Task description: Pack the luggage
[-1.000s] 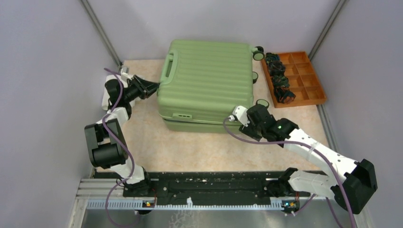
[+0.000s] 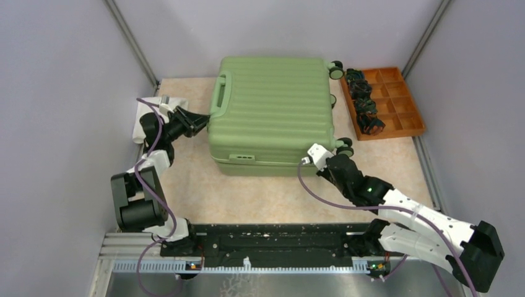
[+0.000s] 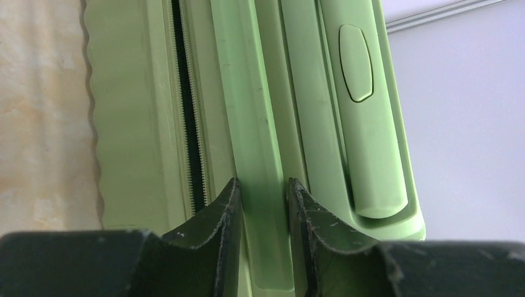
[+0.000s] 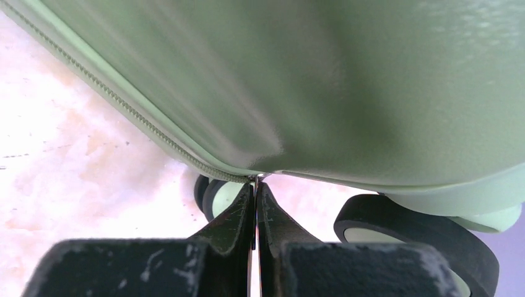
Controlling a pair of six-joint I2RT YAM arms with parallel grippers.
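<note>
A green hard-shell suitcase [image 2: 269,108] lies flat in the middle of the table, lid down or nearly so. At its left side my left gripper [image 2: 204,120] has its fingers around the long handle strip [image 3: 251,124]; whether it grips firmly is hard to tell, though the fingers touch both sides. A zipper gap [image 3: 189,105] runs beside it. At the front right corner, by the wheels [image 2: 343,148], my right gripper is shut at the zipper seam, its tips at the shell's edge; anything pinched there is too small to tell.
An orange-brown compartment tray [image 2: 399,108] with several dark bundled items stands at the back right. A white folded item [image 2: 141,124] lies behind the left arm. The front strip of the table is clear.
Over the last second the suitcase has shifted slightly toward the front, its lid sitting lower at the left. Both arms have moved a little toward the front, the right also rightward.
</note>
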